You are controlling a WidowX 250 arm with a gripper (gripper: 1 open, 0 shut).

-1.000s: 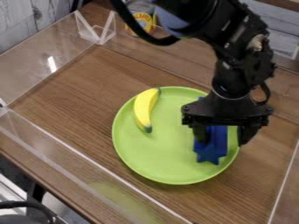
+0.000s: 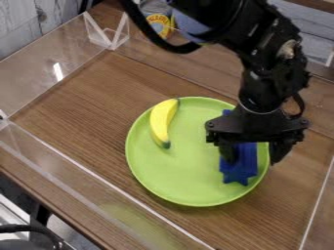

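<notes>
A black robot gripper [image 2: 253, 137] hangs down over the right part of a round green plate [image 2: 170, 171], its fingers open around a blue object [image 2: 237, 171] that lies on the plate. The gripper hides much of that object, and whether the fingers touch it cannot be told. A yellow banana [image 2: 162, 123] rests on the upper left of the plate, clear of the gripper.
The wooden table [image 2: 78, 127] is free left of the plate and in front at the right. Clear plastic walls run along the left. A small yellow item [image 2: 159, 25] sits at the back, near the arm's cable.
The gripper has shifted very slightly over the blue object. The plate and banana look unmoved.
</notes>
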